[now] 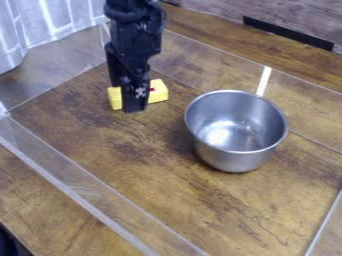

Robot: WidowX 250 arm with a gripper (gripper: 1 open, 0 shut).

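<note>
My black gripper (131,95) hangs over a yellow block (155,92) with a small red patch, left of centre; its fingers are open, one on each side in front of or around the block's left part. Whether they touch it I cannot tell. A steel bowl (235,131) stands right of the block.
The wooden table (160,200) is clear in front. A white curtain (67,20) and a white object (10,45) are at the upper left. Clear plastic edges run along the left and right.
</note>
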